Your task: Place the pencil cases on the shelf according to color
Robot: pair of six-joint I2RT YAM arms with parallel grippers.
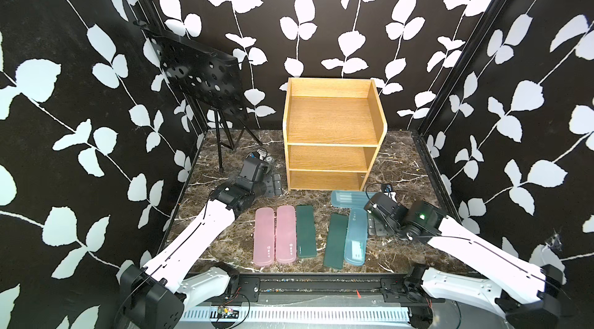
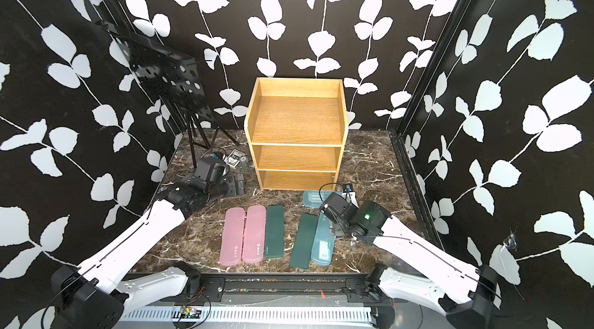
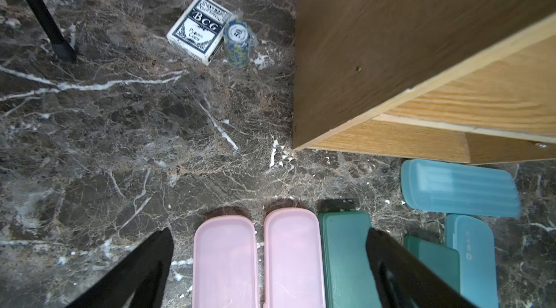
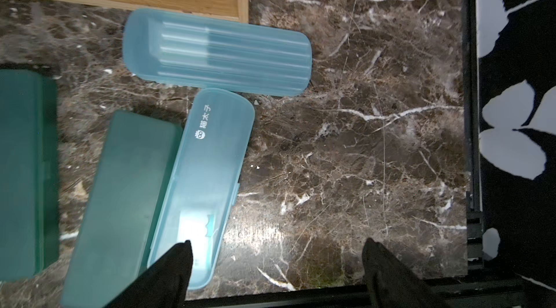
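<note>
Two pink pencil cases [image 1: 264, 236] [image 1: 286, 233], two dark green cases [image 1: 306, 231] [image 1: 336, 241] and two light blue cases [image 4: 202, 169] [image 4: 217, 53] lie on the marble table below the empty wooden shelf [image 1: 331, 120]. One blue case lies crosswise at the shelf's front. My left gripper is open above the table, left of the shelf's front, facing the pink and green cases. My right gripper is open above the blue cases and the table to their right, nothing between its fingers.
A deck of playing cards [image 3: 197, 30] and a small wrapped cylinder [image 3: 237, 41] lie left of the shelf. A black stand [image 1: 220, 149] stands at the back left. Free marble shows right of the blue cases.
</note>
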